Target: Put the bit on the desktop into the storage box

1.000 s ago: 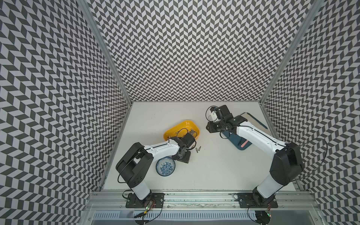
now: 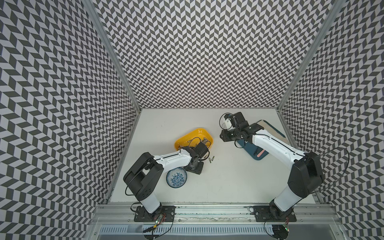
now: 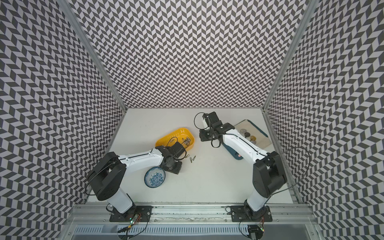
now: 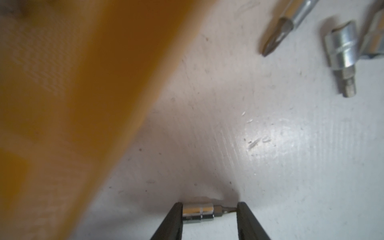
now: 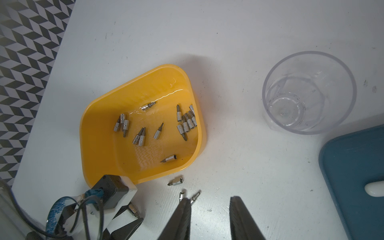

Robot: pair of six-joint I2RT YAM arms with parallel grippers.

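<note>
A silver bit [image 4: 198, 212] lies on the white table between the fingertips of my left gripper, whose tips stand at its two ends; whether they grip it I cannot tell. Beside it the yellow storage box [image 5: 140, 168] holds several bits. Other bits lie loose near the box, among them a socket bit [image 4: 342, 46] and a Phillips bit [image 4: 288, 26] in the left wrist view. My right gripper stands part open above the table, right of the box, with nothing seen between its fingers.
A clear cup [image 5: 308, 92] stands right of the box, a blue tray [image 5: 348, 176] farther right. A blue patterned bowl [image 2: 176, 177] sits at front left, close by the left arm. The table's back left and front middle are clear.
</note>
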